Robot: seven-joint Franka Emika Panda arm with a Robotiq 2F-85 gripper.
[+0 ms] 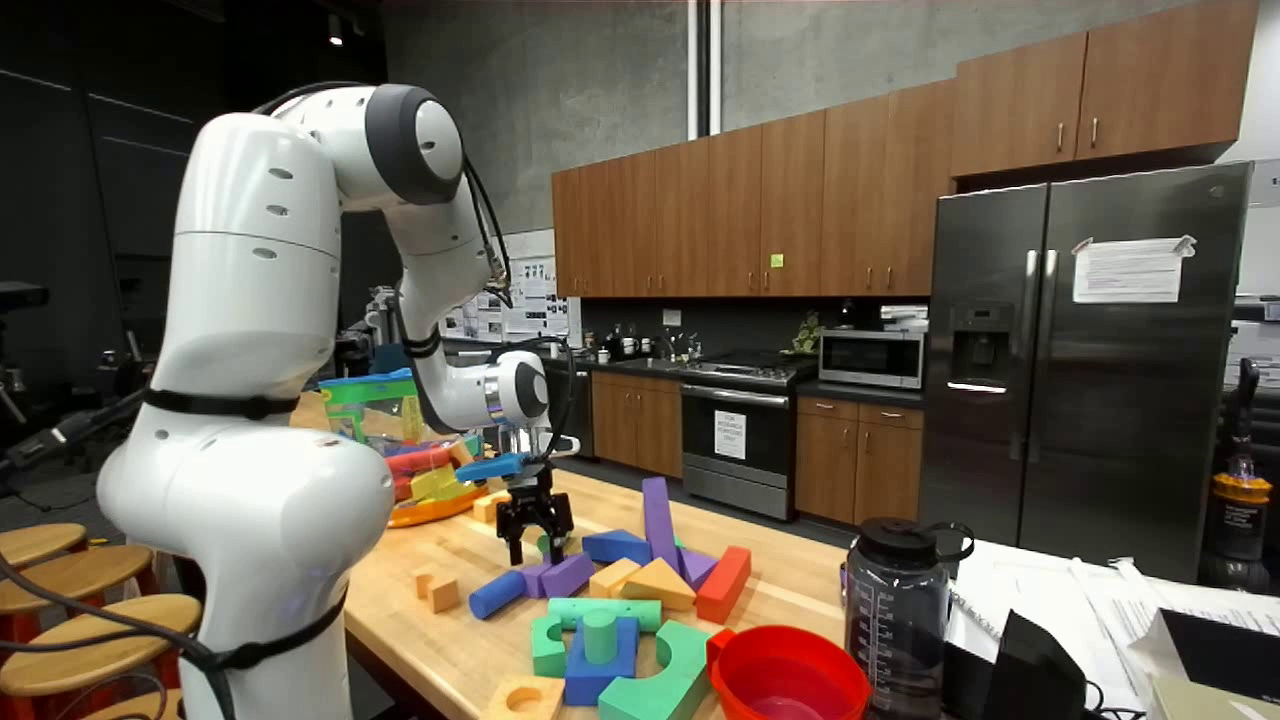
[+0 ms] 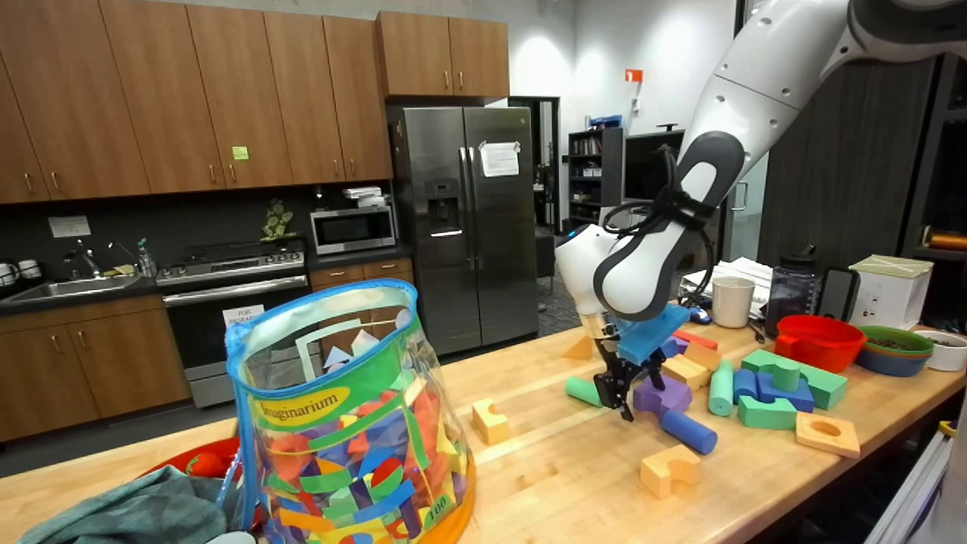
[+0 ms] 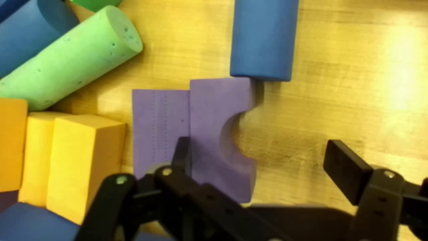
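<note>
My gripper (image 1: 536, 552) points down close above the purple blocks, open and holding nothing. In the wrist view, a notched purple block (image 3: 212, 136) sits between my two fingers, its hollow facing right. The left finger (image 3: 183, 150) is over the seam with a flatter purple block (image 3: 160, 120) that touches it. The right finger (image 3: 345, 170) stands off to the right above bare wood. A blue cylinder (image 3: 264, 40) lies at the notched block's upper end. In exterior view 2, my gripper (image 2: 641, 399) partly covers the purple blocks (image 2: 666, 396).
Yellow blocks (image 3: 76, 160) and a light green cylinder (image 3: 72, 60) crowd the left side in the wrist view. A green cylinder (image 2: 582, 391) lies behind my gripper. Elsewhere stand a red bowl (image 1: 792, 678), a bottle (image 1: 894, 612) and a clear block bag (image 2: 353, 435).
</note>
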